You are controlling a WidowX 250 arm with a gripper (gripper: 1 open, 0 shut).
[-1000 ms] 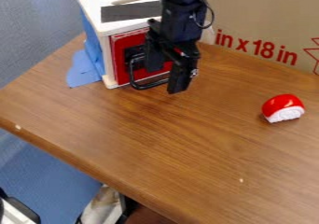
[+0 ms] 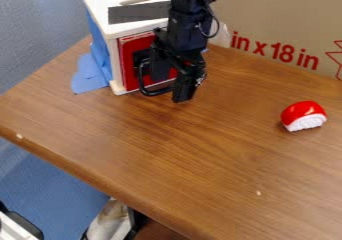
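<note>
My black gripper (image 2: 175,84) hangs low in front of a small white box-like appliance (image 2: 120,6) with a red front panel (image 2: 132,50), at the table's back left. A dark handle-like loop shows beside the gripper, in front of the red panel; whether the fingers hold it, or are open or shut, I cannot tell. A red-and-white rounded object (image 2: 303,115) lies alone at the right of the table.
A blue cloth or sheet (image 2: 90,76) lies left of the appliance. A cardboard panel (image 2: 281,24) stands behind. The wooden table (image 2: 160,164) is clear in the middle and front; its left edge drops to the floor.
The arm has shifted slightly left over the last second, staying in front of the red panel. The red-and-white object has not moved.
</note>
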